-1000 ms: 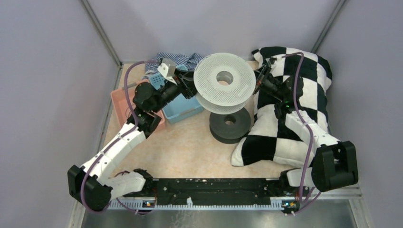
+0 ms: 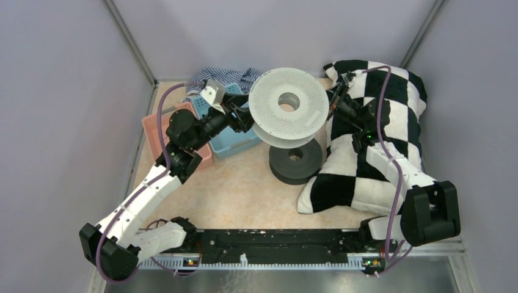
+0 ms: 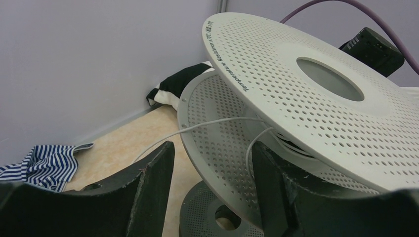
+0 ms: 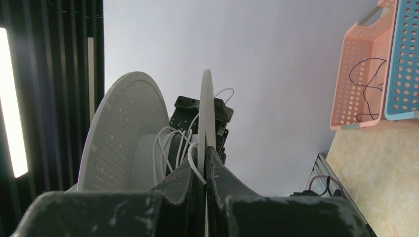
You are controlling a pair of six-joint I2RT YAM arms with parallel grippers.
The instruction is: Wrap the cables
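Observation:
A large white spool [image 2: 287,116] is raised in the middle of the top view. My right gripper is shut on the thin rim of one spool flange. White cable [image 3: 217,121] runs from between the flanges toward the left, passing by the left gripper's fingers. Several loose turns of this cable [image 4: 174,132] sit around the hub in the right wrist view. My left gripper stands part open at the spool's left edge. One of its fingers [image 3: 272,180] reaches between the flanges, where a cable loop bends beside its tip; whether they touch, I cannot tell.
Below the spool, a dark round base [image 2: 295,163] stands on the table. Blue basket [image 2: 235,141] and pink basket [image 2: 150,131] are at left, near a striped cloth [image 2: 229,76]. A checkered cushion [image 2: 366,152] fills the right side. Bare table [image 2: 244,195] lies in front.
My left arm has shifted slightly to the left and its gripper has changed angle a little beside the spool. The right arm and the spool hold almost the same place.

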